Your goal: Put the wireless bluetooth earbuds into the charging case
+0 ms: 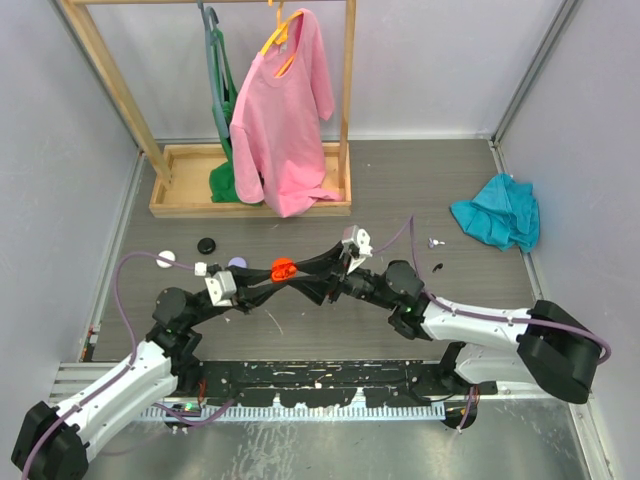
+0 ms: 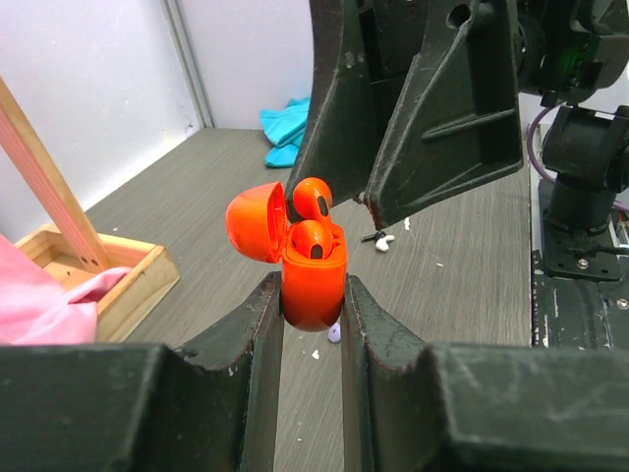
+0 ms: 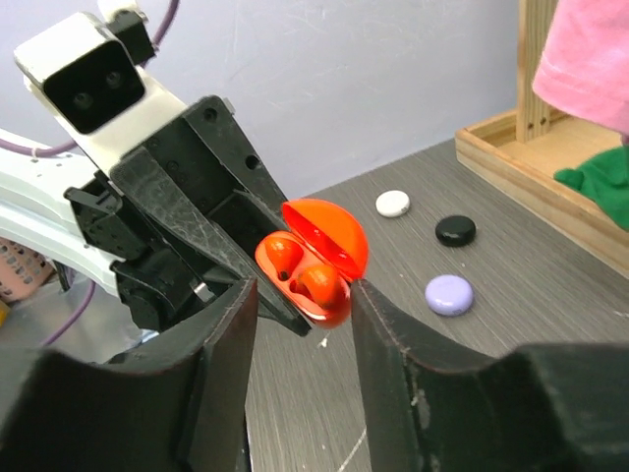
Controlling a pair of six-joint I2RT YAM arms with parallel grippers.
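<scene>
The orange charging case point(image 2: 314, 285) hangs in the air with its lid up, and my left gripper is shut on its body. Both orange earbuds sit in the case: one earbud point(image 3: 321, 282) lies nearer my right gripper, the other earbud point(image 3: 282, 256) nearer the left gripper. Parted fingers of the right gripper stand at the case, and in the right wrist view nothing is clasped between them. From above, the case point(image 1: 283, 268) is a small orange spot between the two grippers.
A white case point(image 3: 392, 204), a black case point(image 3: 456, 231) and a purple case point(image 3: 449, 294) lie on the table. The wooden rack tray point(image 1: 180, 210) stands behind, under a pink shirt point(image 1: 280, 110). A teal cloth point(image 1: 500, 212) lies at the right. Small earbuds point(image 1: 434, 242) lie near it.
</scene>
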